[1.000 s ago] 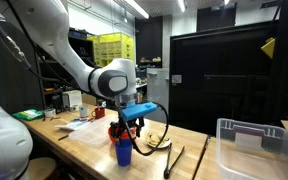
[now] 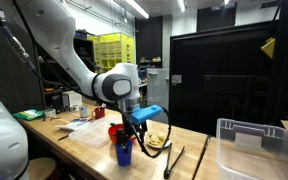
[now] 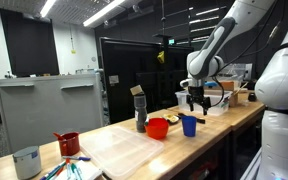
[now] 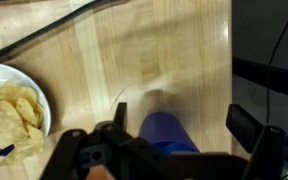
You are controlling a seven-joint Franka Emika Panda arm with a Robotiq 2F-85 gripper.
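Observation:
A blue cup (image 2: 123,154) stands on the table's near side, close to the red bowl (image 2: 114,131). In the second exterior view the cup (image 3: 189,127) shows to the right of the red bowl (image 3: 158,128), apart from it. My gripper (image 3: 196,104) hangs over the table above the cup. Seen from the wrist, the gripper is open, its fingers wide apart with nothing held between them. The cup (image 4: 162,126) appears low in that view, below the line of the fingertips and partly hidden by the gripper body.
A white bowl of chips (image 4: 29,108) lies to the left in the wrist view, with a dark cable-like object (image 4: 59,22) behind it. A clear bin (image 2: 252,146) sits at the right. A tray (image 3: 134,152) and pens (image 3: 76,168) lie farther along the table (image 4: 169,55).
The arm has shifted very slightly down and to the right in the first exterior view. The cup and bowl look unmoved.

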